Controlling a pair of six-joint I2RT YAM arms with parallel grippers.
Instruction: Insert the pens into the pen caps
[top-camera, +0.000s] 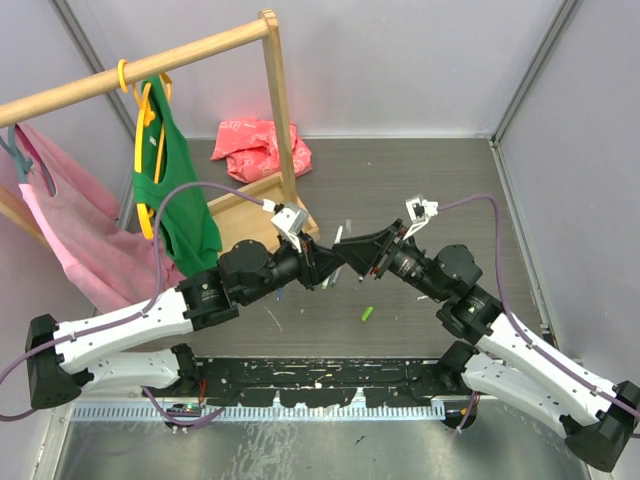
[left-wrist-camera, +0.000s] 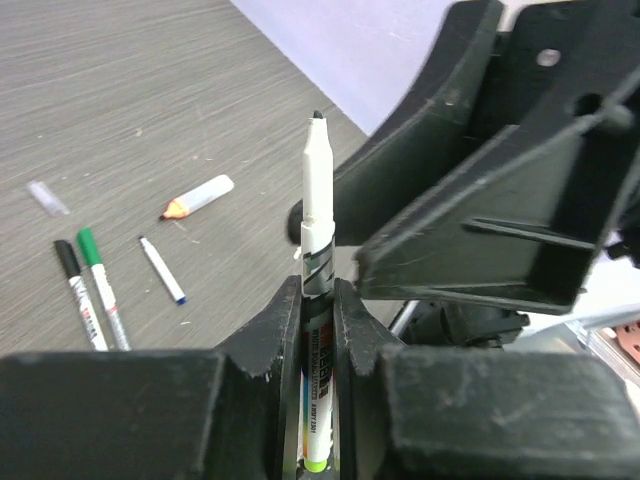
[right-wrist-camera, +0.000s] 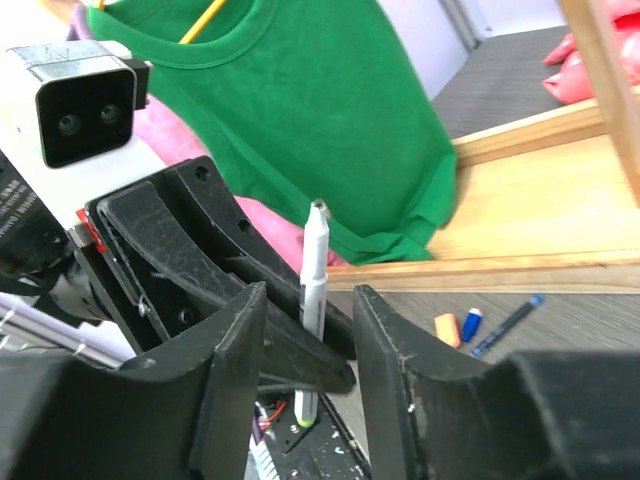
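A white pen (left-wrist-camera: 318, 190) stands upright with its dark tip bare at the top and a light green end below. My left gripper is shut on its lower part. Just right of the pen's upper part in the left wrist view are the fingers (left-wrist-camera: 480, 250) of my right gripper. In the right wrist view my right gripper is open, with the pen showing through the gap between its fingers; contact cannot be told. Loose on the table are an orange cap (right-wrist-camera: 447, 330) and a blue cap (right-wrist-camera: 471, 325).
Several pens lie on the table, among them an orange-tipped one (left-wrist-camera: 200, 196), a green-capped one (left-wrist-camera: 102, 290) and a black-capped one (left-wrist-camera: 82, 298). A wooden tray (right-wrist-camera: 550, 210) and the rack with a green garment (top-camera: 185, 190) stand at the left. The table's right side is clear.
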